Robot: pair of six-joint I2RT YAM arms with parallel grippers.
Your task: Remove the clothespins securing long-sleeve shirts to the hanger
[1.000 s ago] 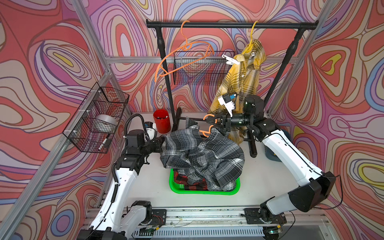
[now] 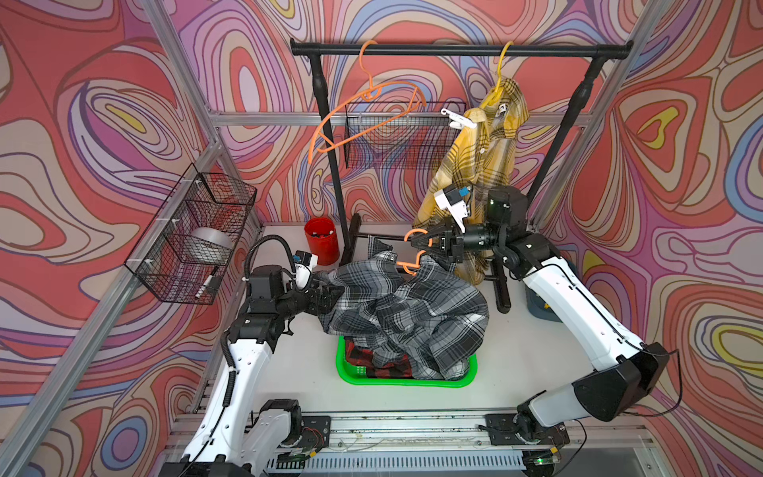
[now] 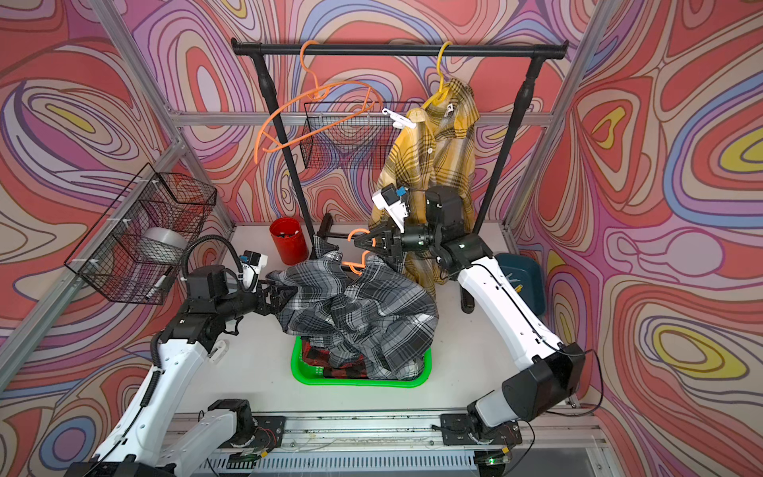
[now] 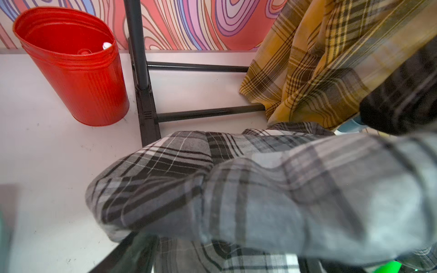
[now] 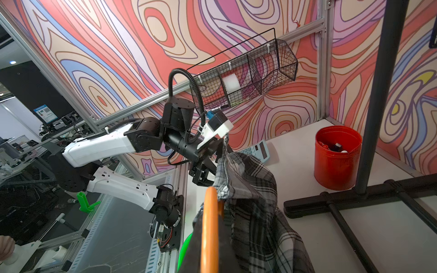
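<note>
A grey-black plaid shirt (image 2: 413,318) lies heaped over the green basket (image 2: 405,381). Its orange hanger (image 5: 210,227) is at my right gripper (image 2: 425,242), which is shut, the hanger's hook rising around its fingers in both top views. My left gripper (image 2: 326,298) stands open at the shirt's left edge; cloth hides much of it in the left wrist view. A yellow plaid shirt (image 2: 469,175) hangs from a yellow hanger (image 2: 502,67) on the rack, with white clothespins (image 2: 458,119) at its shoulders. An empty orange hanger (image 2: 357,139) hangs beside it.
The black rack (image 2: 461,49) stands at the back. A red bucket (image 2: 322,250) is back left, wire baskets (image 2: 190,238) are on the walls, and a teal bin (image 3: 516,278) is at the right, behind my right arm. The table front is clear.
My left gripper has moved slightly down and toward the front at the shirt's edge. My right gripper and the hanging things are nearly still.
</note>
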